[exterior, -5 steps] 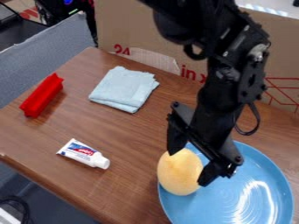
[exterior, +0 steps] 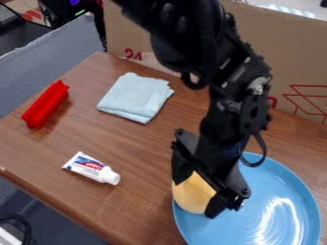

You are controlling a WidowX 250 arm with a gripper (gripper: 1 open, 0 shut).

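The black gripper [exterior: 208, 180] is lowered over a yellow rounded object [exterior: 192, 194] at the left side of a blue plate [exterior: 276, 211]. Its fingers stand apart on either side of the object's upper part and hide much of it; whether they touch it I cannot tell.
A white toothpaste tube [exterior: 90, 167] lies at the lower left, a red object [exterior: 46, 102] at the left, and a folded light-blue cloth [exterior: 134, 96] farther back. A cardboard box [exterior: 288, 77] stands behind. The wooden table is clear between these things.
The gripper has moved down and to the left, onto the yellow object, covering more of it. The other things have not moved.
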